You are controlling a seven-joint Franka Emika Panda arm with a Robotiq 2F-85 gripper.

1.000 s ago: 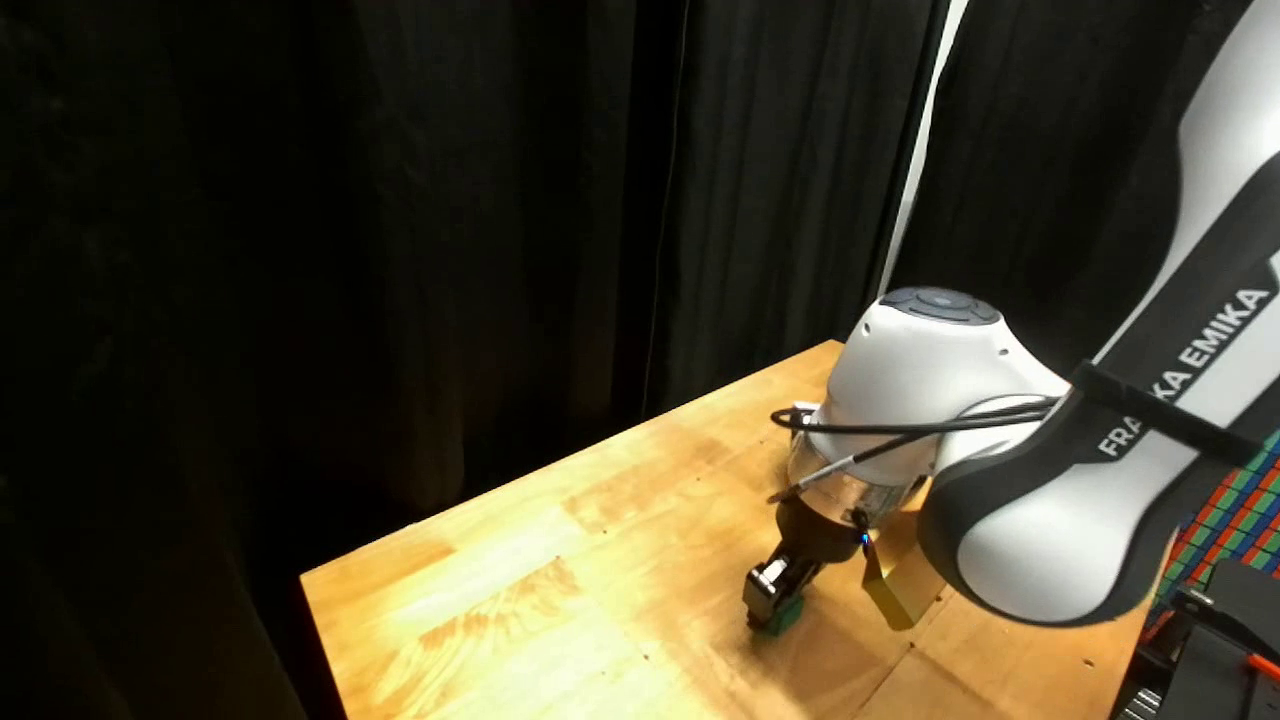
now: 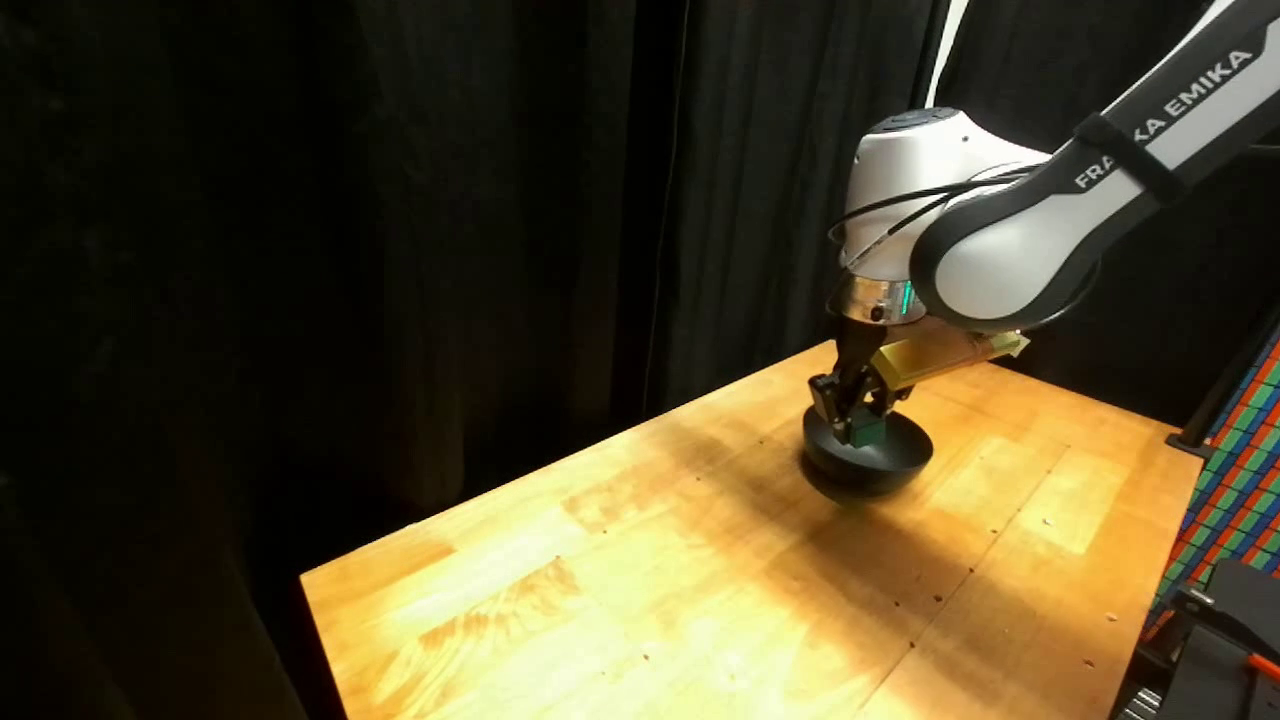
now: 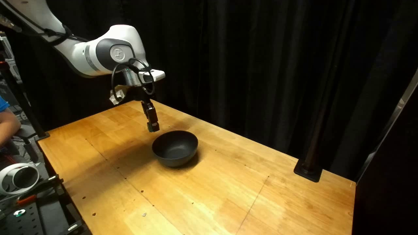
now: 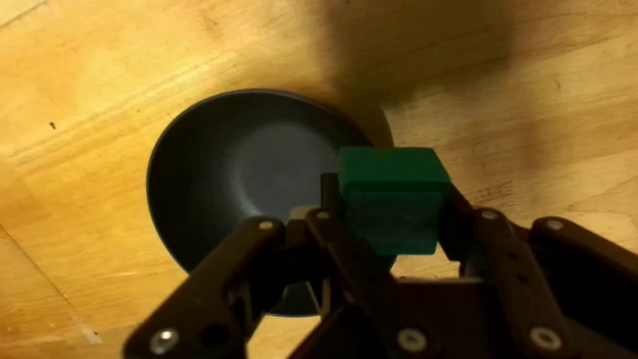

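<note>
A dark green block (image 4: 395,179) is pinched between the fingers of my gripper, which is shut on it. In exterior view 1 the block (image 2: 866,428) appears over the black bowl (image 2: 873,470). From the other side, in exterior view 2, my gripper (image 3: 152,126) hangs above the table just left of and behind the bowl (image 3: 175,160). The wrist view looks down on the bowl (image 4: 263,149), whose visible inside is empty. The block overlaps the bowl's right rim there, and my fingers hide the lower part of the bowl.
The wooden table (image 3: 250,192) is bare around the bowl, with wide free room to its right in exterior view 2. A black post base (image 3: 308,170) is fixed at the table's back edge. Dark curtains hang behind.
The arm has risen from low over the front of the table and moved back, carrying the green block to the bowl. The bowl, hidden behind the arm before, now shows.
</note>
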